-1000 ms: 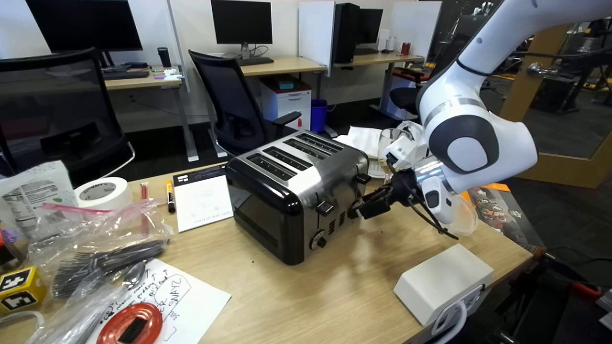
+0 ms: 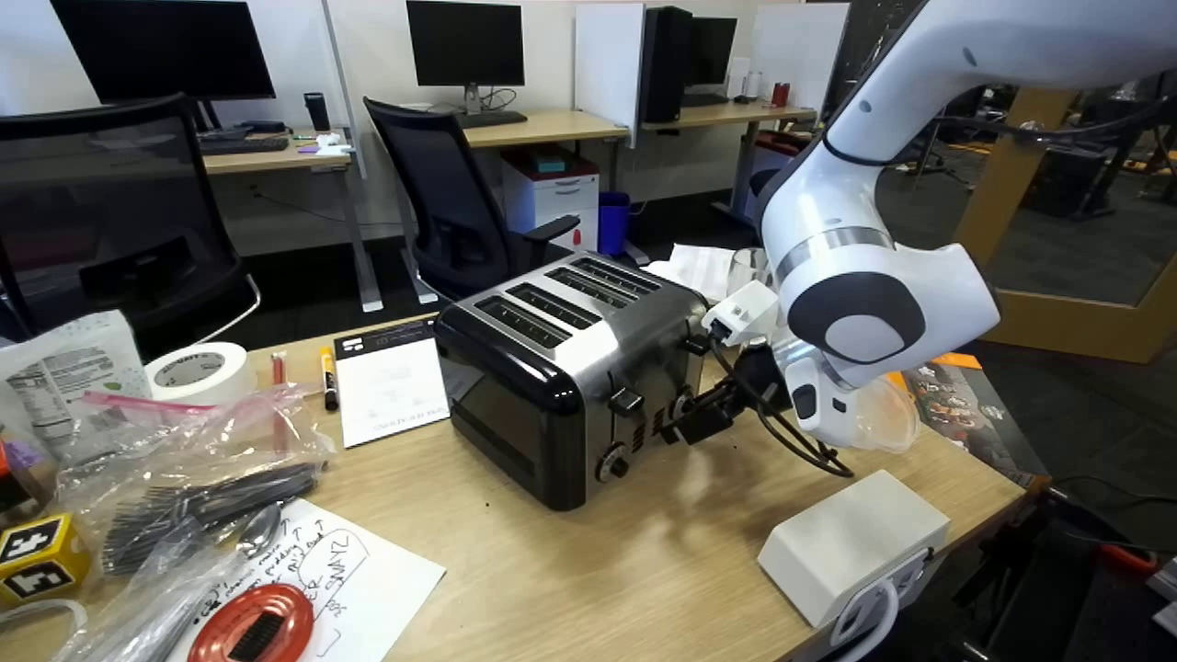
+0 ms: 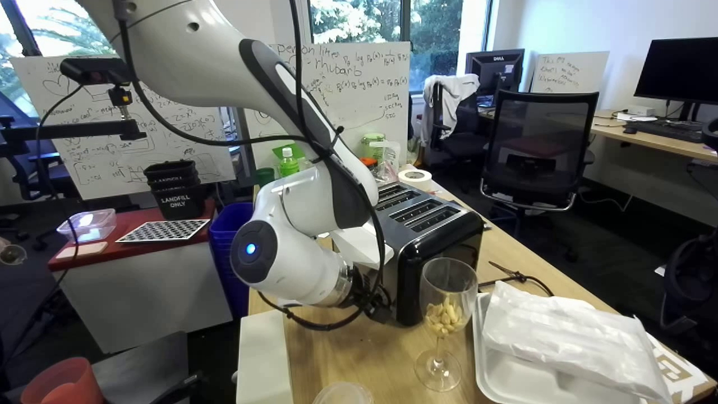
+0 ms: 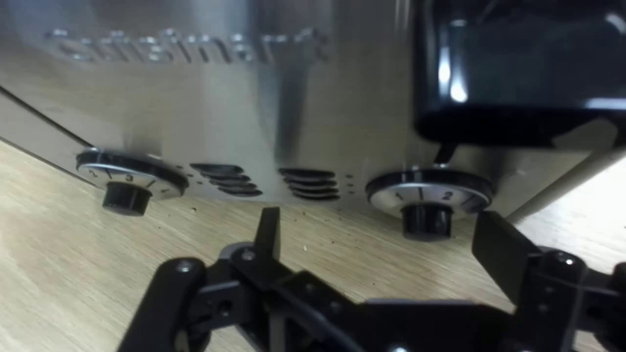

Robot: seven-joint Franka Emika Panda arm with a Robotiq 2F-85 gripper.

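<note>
A black and steel four-slot toaster (image 2: pixel 574 353) stands on the wooden table. In the wrist view its front shows a left knob (image 4: pixel 126 197), several vents, a right knob (image 4: pixel 427 221) and a black lever (image 4: pixel 522 70) above the right knob. My gripper is open, close to the toaster's front. The right knob lies between the lines of the two fingers, nearer the right finger (image 4: pixel 504 255), with nothing gripped. Whether a finger touches the toaster, I cannot tell. In exterior view 2 my arm and the toaster's corner hide most of the gripper.
A wine glass with pale pieces in it (image 3: pixel 445 316) stands near the toaster, beside a white tray (image 3: pixel 538 387). A white box (image 2: pixel 855 546) sits at the table edge. Plastic bags, a brush and a red lid (image 2: pixel 254 625) crowd the other end.
In exterior view 1 my arm and gripper have moved left and slightly lower along the toaster's front. The toaster has stayed in place.
</note>
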